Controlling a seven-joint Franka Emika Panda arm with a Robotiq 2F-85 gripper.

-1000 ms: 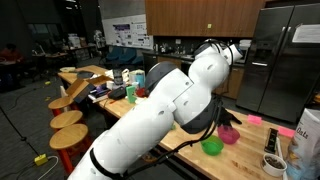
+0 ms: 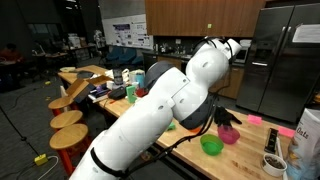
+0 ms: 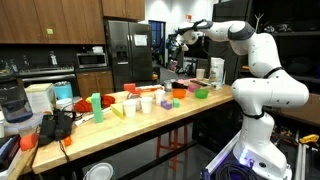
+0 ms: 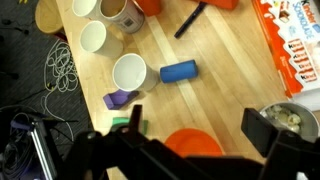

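Note:
My gripper is open above the table in the wrist view, its dark fingers (image 4: 267, 134) wide apart with nothing between them. Below the gap lies an orange-red round bowl (image 4: 193, 144), partly cut off from sight. A blue block (image 4: 179, 71) lies farther up the table, beside a white cup (image 4: 131, 73). A purple block (image 4: 119, 99) rests near the table's left edge, and part of a green thing (image 4: 124, 126) shows by the left finger. In exterior view 2 the hand (image 3: 181, 41) is high above the table.
A metal bowl (image 4: 291, 119) and a red-and-white box (image 4: 291, 40) stand at the right. More white cups (image 4: 100, 39) line the upper left. A dark marker (image 4: 188, 22) lies near the top. A green bowl (image 2: 211, 145) and a pink bowl (image 2: 229, 134) sit beside the arm.
The upper part of the arm has shifted slightly to the left in exterior view 1. The things on the table look the same.

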